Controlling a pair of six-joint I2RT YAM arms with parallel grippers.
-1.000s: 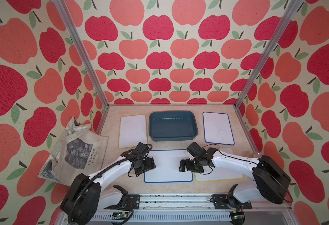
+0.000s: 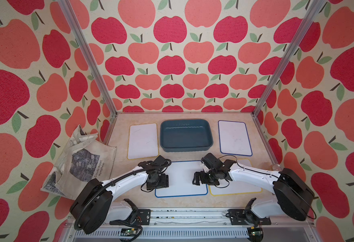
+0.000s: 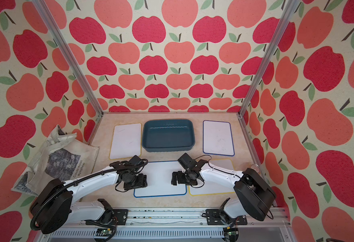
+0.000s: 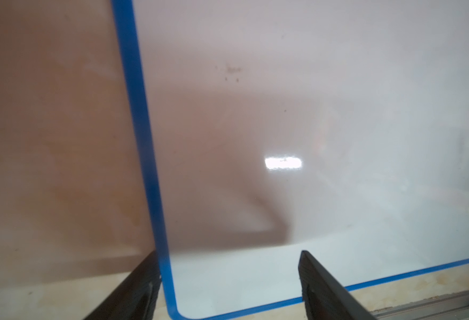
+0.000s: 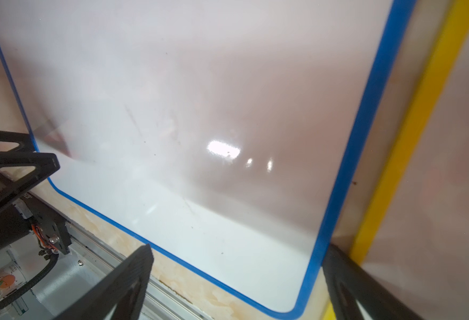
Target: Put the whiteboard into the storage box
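A blue-edged whiteboard (image 2: 181,177) lies flat at the front middle of the table. My left gripper is over its left end with fingers apart, one at the blue edge, the other over the white surface. My right gripper is at the board's right end, fingers apart, one at the blue edge beside the neighbouring yellow edge. Neither gripper shows anything lifted. The dark teal storage box (image 2: 186,135) sits empty at the back middle, behind the board.
A yellow-edged board (image 2: 241,185) lies at front right under my right arm. More boards lie either side of the box: yellow-edged (image 2: 142,141) at left, blue-edged (image 2: 235,138) at right. A canvas bag (image 2: 84,165) stands at the left wall.
My left gripper has moved a little to the right over the front board. My right arm has shifted slightly. The box and boards look unchanged.
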